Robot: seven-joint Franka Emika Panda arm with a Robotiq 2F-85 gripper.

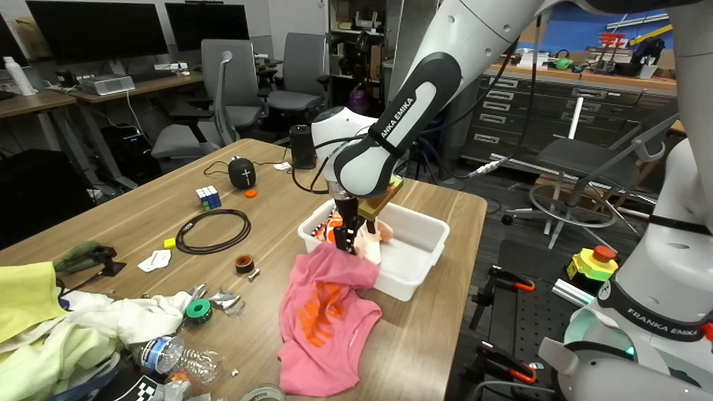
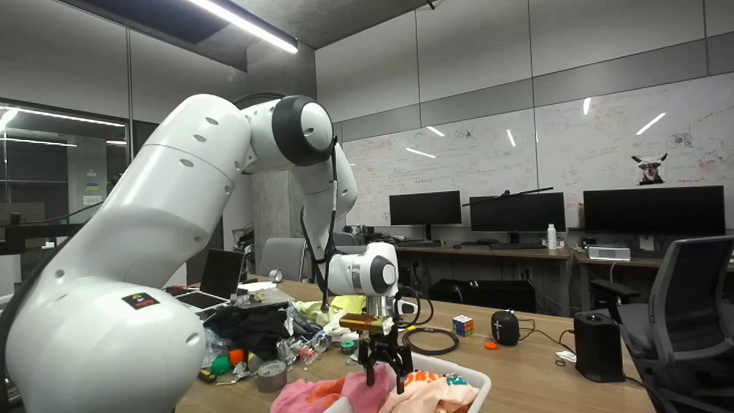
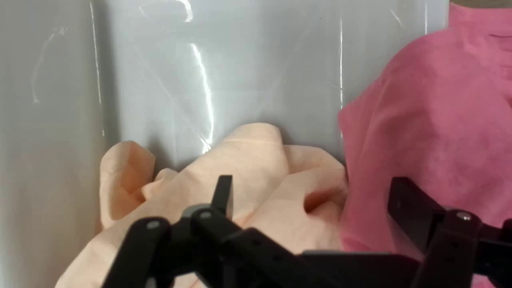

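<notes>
A pink shirt with an orange print lies mostly on the table, one end draped over the near wall of the white bin. Inside the bin is a crumpled peach cloth, with an orange-patterned part beside it. My gripper is open at the bin's near side. In the wrist view one finger is over the peach cloth and the other finger is over the pink shirt. Neither cloth is visibly clamped. Exterior view 2 shows the open gripper above both cloths.
Left of the bin lie a coiled black cable, an orange-brown tape roll and a puzzle cube. Clutter with a plastic bottle fills the table's near left. Part of the bin floor is bare.
</notes>
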